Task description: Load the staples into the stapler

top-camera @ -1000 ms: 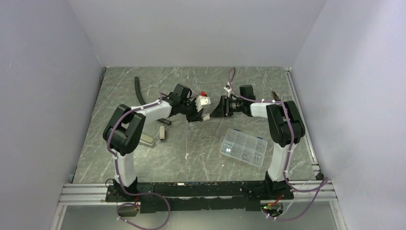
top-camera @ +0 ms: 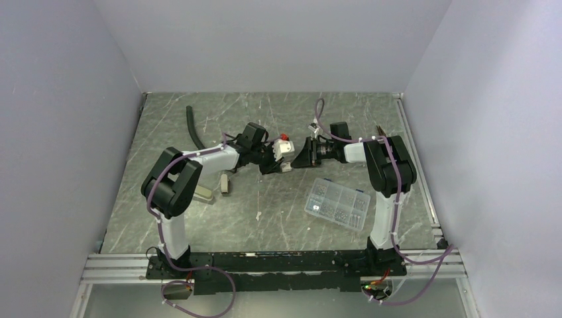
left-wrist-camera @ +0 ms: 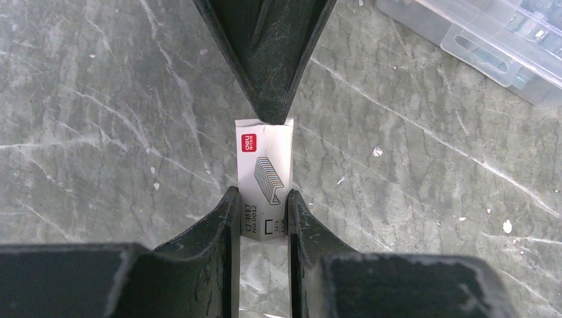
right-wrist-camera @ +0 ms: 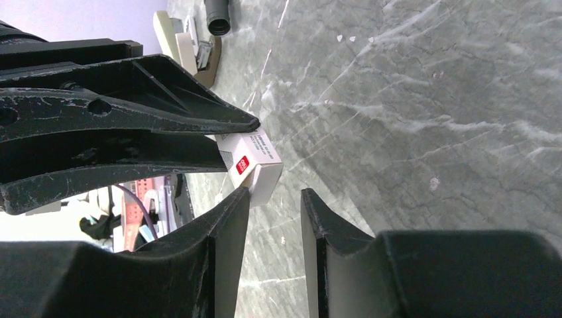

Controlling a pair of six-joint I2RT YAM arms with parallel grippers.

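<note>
A small white staple box [left-wrist-camera: 265, 156] with a red label is pinched along its sides by my left gripper. In the right wrist view the same box [right-wrist-camera: 263, 149] juts from between the left gripper's fingers, its end turned towards my right gripper. The right gripper is open; one fingertip is at the box's end and the other stands apart from it. Seen from the left wrist, a dark right fingertip [left-wrist-camera: 273, 109] overlaps the box's end edge. No staples show. A beige object [top-camera: 203, 193], perhaps the stapler, lies at the left, partly hidden by the left arm.
A clear compartment case [top-camera: 338, 204] of small parts lies front right. A small pale block [top-camera: 224, 184] stands left of centre and a black tube [top-camera: 193, 127] lies at the back left. The front middle of the table is mostly free, with small scraps.
The left gripper and the box have shifted slightly right and towards the front. My right gripper has moved only a little, and the two grippers are now closer together.
</note>
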